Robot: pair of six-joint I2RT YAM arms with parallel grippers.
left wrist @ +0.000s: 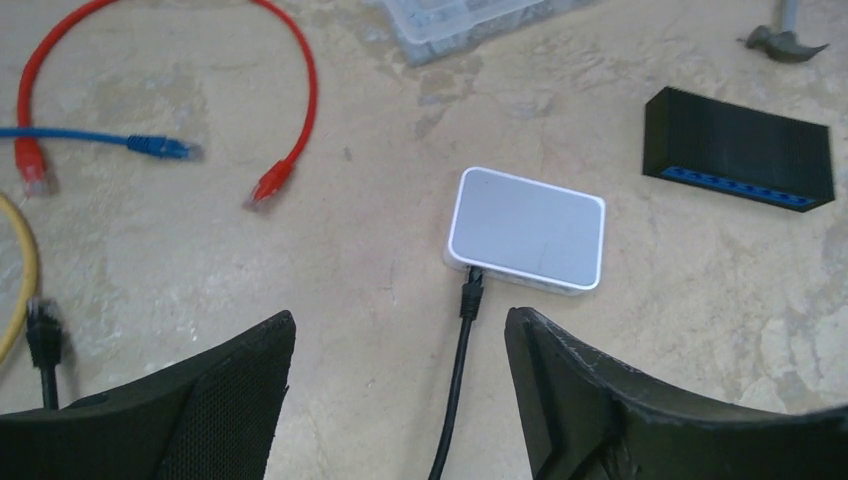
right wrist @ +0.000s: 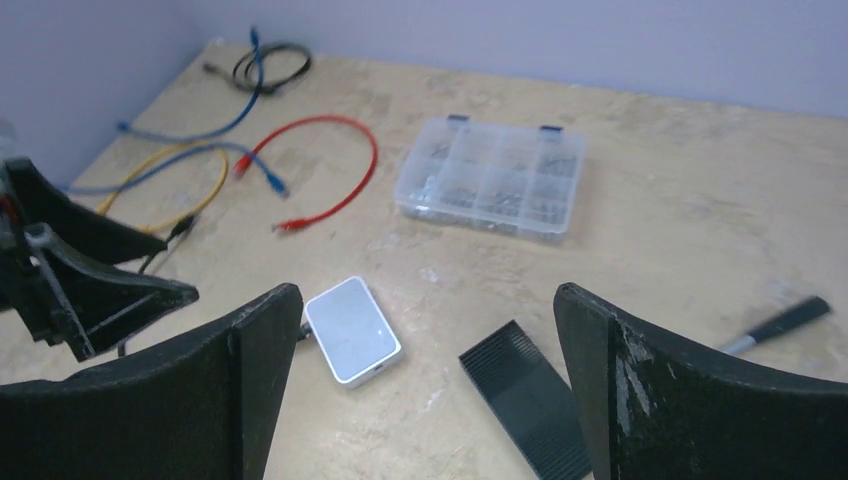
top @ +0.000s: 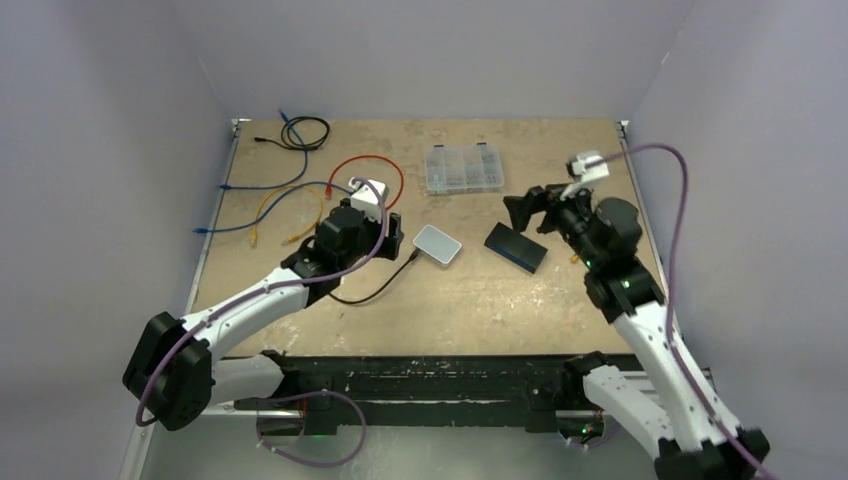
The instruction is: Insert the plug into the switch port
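Observation:
The small white switch box (top: 437, 244) lies mid-table with a black cable plug (left wrist: 471, 295) at its near-left side, apparently inserted. In the left wrist view the black cable runs from it toward the camera. My left gripper is raised left of the box, open, with nothing between its fingers. My right gripper hangs above and right of the box, over the black switch (top: 515, 248), also open and empty. The black switch shows a row of blue ports in the left wrist view (left wrist: 737, 150).
A clear compartment case (top: 463, 168) sits at the back. Red (left wrist: 306, 90), blue (left wrist: 80, 132) and yellow (left wrist: 25, 270) cables and a coiled black one lie at the left. A hammer (left wrist: 785, 42) lies at the right. The front middle of the table is clear.

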